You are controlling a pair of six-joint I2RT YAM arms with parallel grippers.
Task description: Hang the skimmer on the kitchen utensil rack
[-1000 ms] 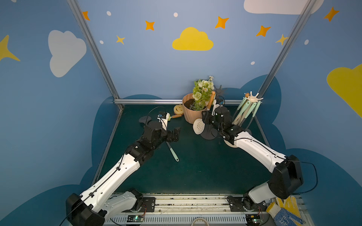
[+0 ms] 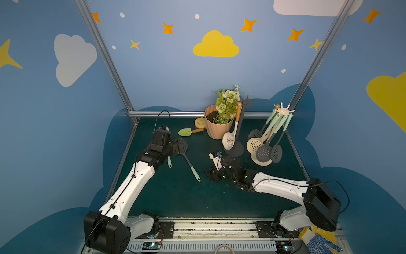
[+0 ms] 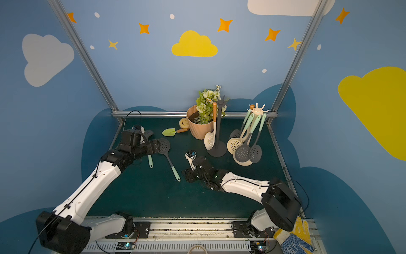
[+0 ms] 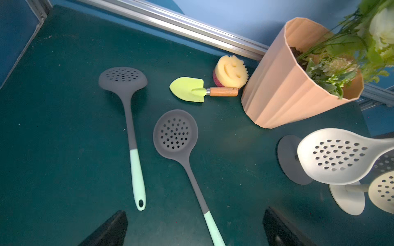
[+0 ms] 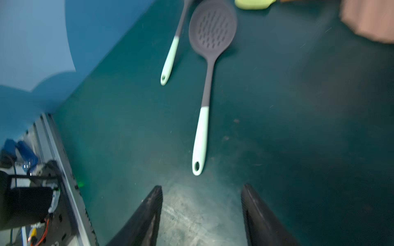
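Two grey skimmers with mint handles lie flat on the table: the left skimmer (image 4: 137, 176) with its handle toward me, the nearer skimmer (image 4: 175, 134) slanting to the right. In the right wrist view the nearer skimmer's handle end (image 5: 199, 145) lies ahead of my right gripper, which is open and empty. My left gripper is open too, above the table, with nothing between its fingers. On the dark rack (image 3: 218, 148) hangs a white skimmer (image 3: 209, 141) with a wooden handle. The cream rack (image 2: 270, 162) at right bears several utensils.
A pink flowerpot (image 2: 214, 127) stands behind the dark rack. A small green trowel (image 4: 189, 89) and a smiling sponge (image 4: 231, 71) lie near the back rail. The front half of the table is clear.
My right gripper has left the hanging white skimmer's handle and come down toward the front left. That skimmer now hangs more upright against the dark rack. My left gripper has shifted left.
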